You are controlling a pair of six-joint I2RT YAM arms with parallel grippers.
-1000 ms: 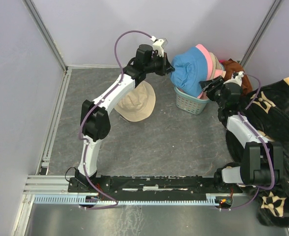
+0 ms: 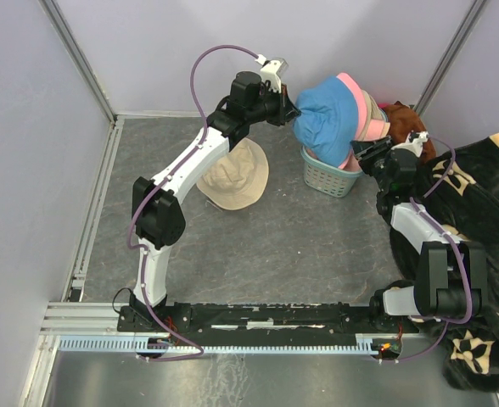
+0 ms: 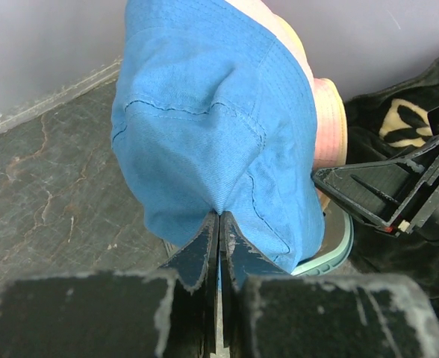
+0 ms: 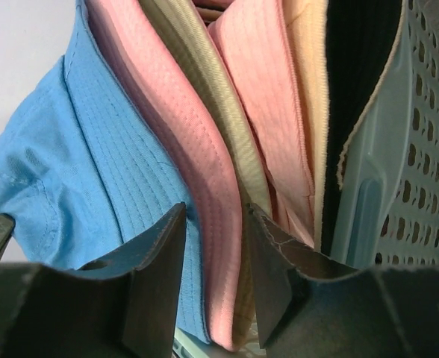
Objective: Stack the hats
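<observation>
A blue hat (image 2: 327, 117) with a pink-lined brim rests on its side at the top of a pale green basket (image 2: 327, 178). My left gripper (image 2: 294, 112) is shut on the blue crown, pinching a fold of cloth in the left wrist view. In the right wrist view, my right gripper stands part open, with the brim's blue and pink edge between its fingers. On the floor to the left lies a beige hat (image 2: 237, 176), crown up, partly under the left arm.
More hats fill the basket, including a folded pink brim (image 4: 260, 82) and a beige brim (image 4: 212, 67). A brown cloth (image 2: 409, 120) lies behind, and a black patterned blanket (image 2: 466, 191) covers the right side. The middle floor is clear.
My left gripper has shifted slightly and now meets the blue crown, which is drawn a little toward it. The right gripper has barely moved at the brim.
</observation>
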